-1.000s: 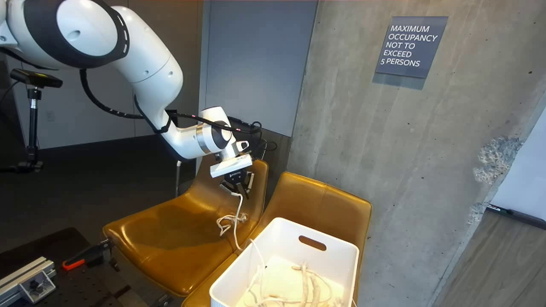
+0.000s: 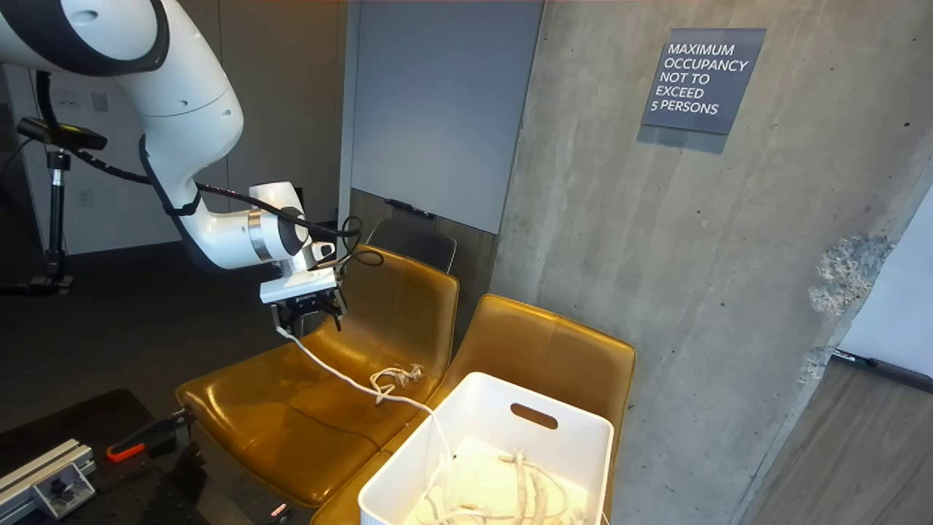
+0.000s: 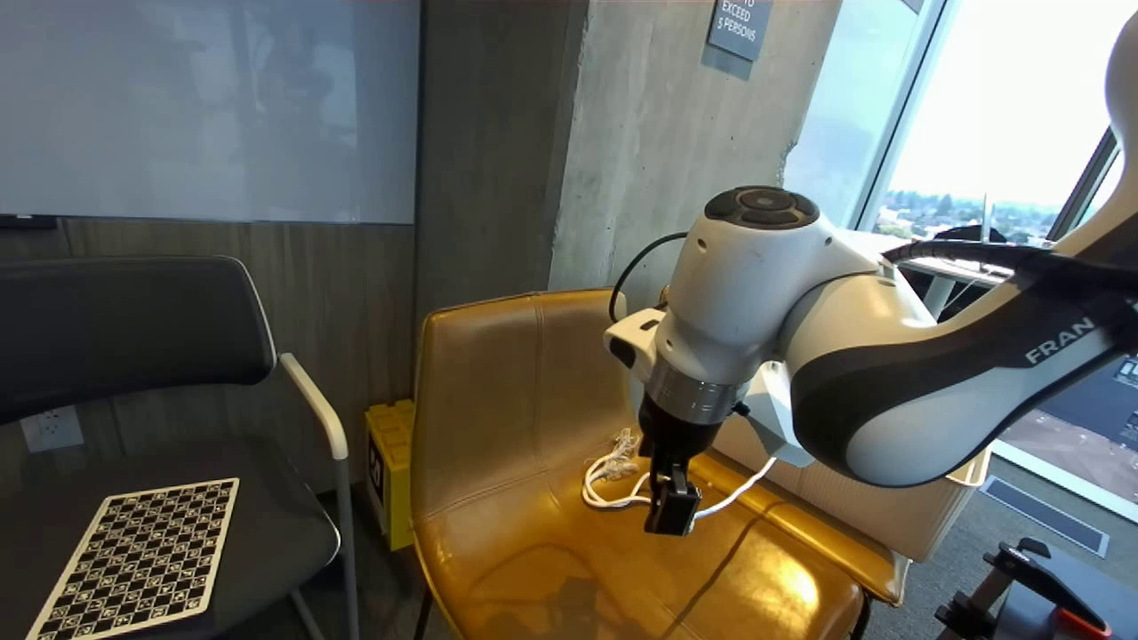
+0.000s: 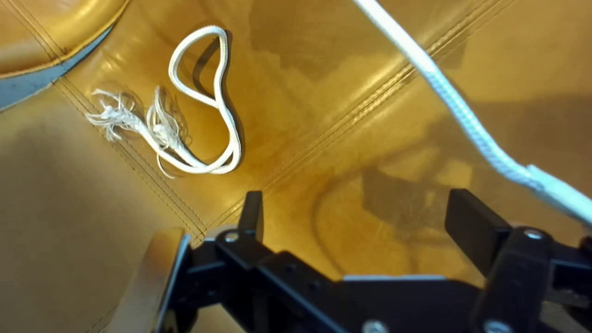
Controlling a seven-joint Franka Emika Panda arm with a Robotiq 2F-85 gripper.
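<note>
My gripper stands open above a tan leather chair point(image 2: 289, 411), with nothing between its fingers. A long white rope point(image 4: 463, 111) runs outside the right-hand finger point(image 4: 477, 227) in the wrist view and leaves at the right edge. Whether it touches that finger, I cannot tell. In exterior view 1 this rope point(image 2: 350, 380) stretches from beside my gripper point(image 2: 307, 322) down into a white box point(image 2: 490, 392). A looped piece of white rope point(image 4: 236, 138) with frayed ends lies on the chair seat, apart from the fingers.
The white box, with pale rope strands point(image 2: 522, 490) inside, rests on a second tan chair point(image 2: 560, 337). A patterned board point(image 3: 139, 555) lies on a dark chair. Bare seat surrounds the looped rope.
In exterior view 1 my arm and gripper have moved left, away from the box. The long rope's end has moved left too and its span is now stretched across the seat.
</note>
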